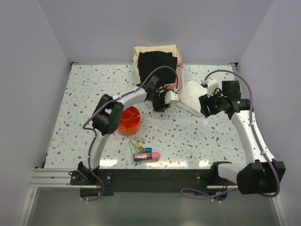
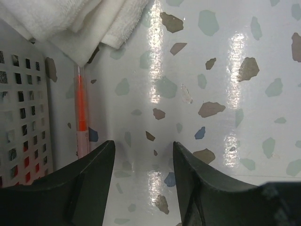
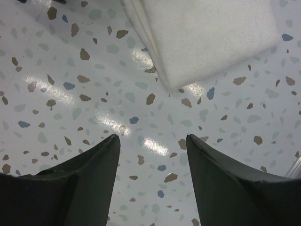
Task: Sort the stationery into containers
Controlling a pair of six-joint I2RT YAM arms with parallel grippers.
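My left gripper [image 1: 162, 105] is over the table just left of the white cloth [image 1: 190, 96]; in the left wrist view it stands open beside a red pen [image 2: 81, 113], which lies next to a perforated white basket [image 2: 21, 117]. My right gripper [image 1: 207, 106] is open at the cloth's right, above bare table. An orange divided container [image 1: 134, 124] sits left of centre, partly under the left arm. Green, blue and pink stationery items [image 1: 153, 156] lie at the front left.
Folded fabrics [image 1: 154, 58], black, cream and pink, lie at the back centre. The front right of the table [image 1: 197, 141] is clear.
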